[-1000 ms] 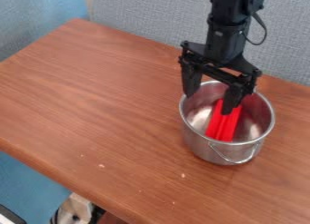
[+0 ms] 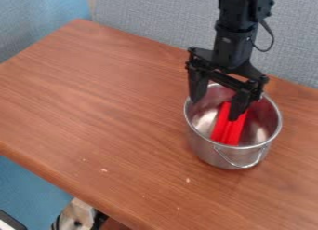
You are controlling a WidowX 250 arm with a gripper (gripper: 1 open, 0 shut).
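Observation:
My black gripper (image 2: 218, 96) hangs over a silver metal pot (image 2: 218, 151) on the right side of the wooden table, its fingers spread open at the pot's upper rim and partly inside it. Inside the pot lie red elongated pieces (image 2: 225, 127), leaning side by side, with nothing seen held between the fingers. The pot has a thin wire handle resting on its near side.
The wooden table (image 2: 93, 103) is bare across its left and middle. A grey textured wall (image 2: 162, 20) stands behind it, and a blue surface (image 2: 32, 169) lies beyond the near left edge, with some small unclear items at the bottom.
The gripper has shifted very slightly downward; the pot and red pieces look unchanged.

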